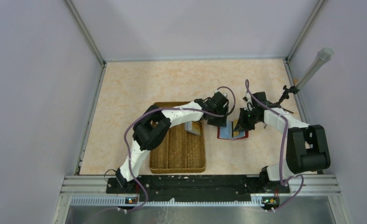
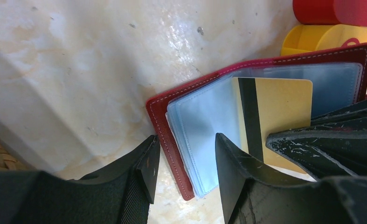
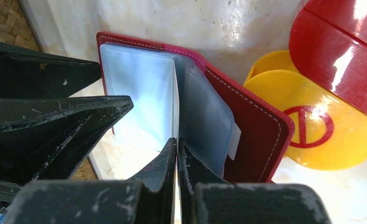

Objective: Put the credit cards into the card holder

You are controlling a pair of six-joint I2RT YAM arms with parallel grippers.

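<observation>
The card holder [image 2: 207, 119], dark red with pale blue clear sleeves, lies unfolded on the table. A gold card with a black stripe [image 2: 284, 107] stands over its sleeves, and my right gripper is shut on it. In the right wrist view that card shows edge-on as a thin pale line [image 3: 176, 100]; whether its lower edge is inside a sleeve I cannot tell. My left gripper is open, its fingertips apart, with the holder's left edge showing between them. In the top view, both grippers hide parts of the holder [image 1: 225, 133].
A woven basket with compartments [image 1: 176, 170] stands left of the holder, with cards [image 1: 193, 128] in its right compartment. Close behind the holder are a yellow piece [image 3: 312, 121] and a red piece [image 3: 344, 51]. Table in front of the holder is clear.
</observation>
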